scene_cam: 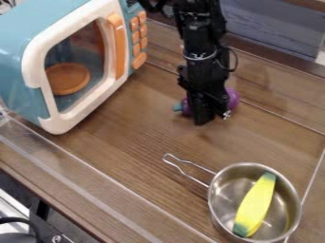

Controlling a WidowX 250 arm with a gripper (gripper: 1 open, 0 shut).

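Observation:
My black gripper (211, 114) hangs low over the back middle of the wooden counter, in front of a purple toy (231, 98) with a teal end (180, 107), which it partly hides. Whether anything is between its fingers is hard to see; it looks shut. In the lower right, a steel pan (230, 190) with its handle pointing up-left holds a yellow toy (257, 202) with a green tip.
A blue and white toy microwave (51, 28) with orange buttons fills the upper left, an orange disc inside it. A grey-blue wall (273, 33) runs along the back. The counter's middle (140, 152) is clear.

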